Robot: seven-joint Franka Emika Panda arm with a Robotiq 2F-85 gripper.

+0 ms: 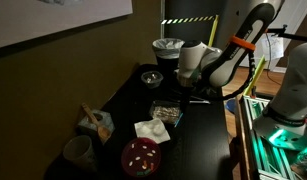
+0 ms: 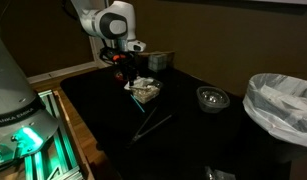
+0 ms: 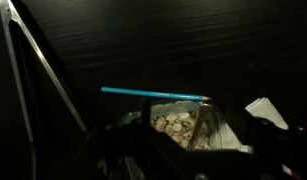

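Note:
A clear tub of pale, nut-like pieces lies below my gripper in the wrist view. The dark fingers stand apart, one to each side of the tub, and I see nothing gripped. A thin brownish strip crosses the tub; what it is cannot be told. Along the tub's edge lies a blue stick. Metal tongs rest on the dark table to the left. In exterior view 1 the tub is beside the lowered arm; the fingertips are too dark there to make out.
A white napkin and a red plate are near the tub. A clear bowl and a lined bin stand farther along. A box with a wooden handle is by the wall. Bare tabletop lies around the tongs.

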